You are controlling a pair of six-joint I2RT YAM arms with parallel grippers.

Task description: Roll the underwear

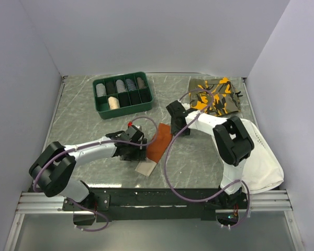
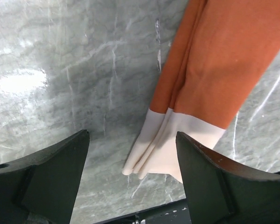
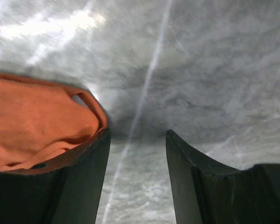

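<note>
The underwear (image 1: pixel 156 148) lies folded into a narrow slanting strip on the grey table, rust-orange with a pale band at its near end. At its left edge, by the pale end, stands my left gripper (image 1: pixel 137 158); it is open, and in the left wrist view one finger (image 2: pixel 203 172) overlaps the pale band (image 2: pixel 177 135). My right gripper (image 1: pixel 179 133) is open by the far orange end. In the right wrist view the cloth's folded end (image 3: pixel 46 116) reaches the left finger, and only bare table shows between the fingertips.
A green divided box (image 1: pixel 124 109) with rolled items stands at the back left. Folded camouflage cloth (image 1: pixel 214 97) lies at the back right, and white cloth (image 1: pixel 261 162) covers the right edge. Bare table surrounds the strip.
</note>
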